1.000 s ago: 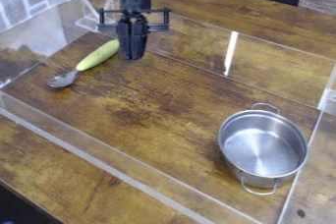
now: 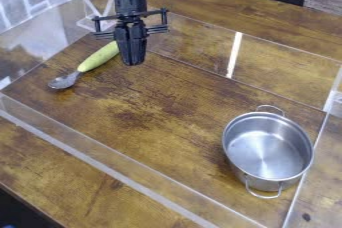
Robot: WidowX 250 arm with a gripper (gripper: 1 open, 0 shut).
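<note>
My black gripper (image 2: pixel 131 54) hangs over the back left of the wooden table, shut, with nothing visible between its fingers. Just left of it a yellow-green elongated object (image 2: pixel 98 56), like a corn cob or banana, lies on the wood, partly behind the gripper. A metal spoon (image 2: pixel 64 80) lies in front of that object. At the right front stands an empty steel pot (image 2: pixel 267 148) with two loop handles.
A clear low plastic wall (image 2: pixel 281 71) borders the work area on the wooden table (image 2: pixel 160 132). The middle and front left of that area are bare.
My gripper has shifted slightly to the left over the last second. The objects on the table have not moved.
</note>
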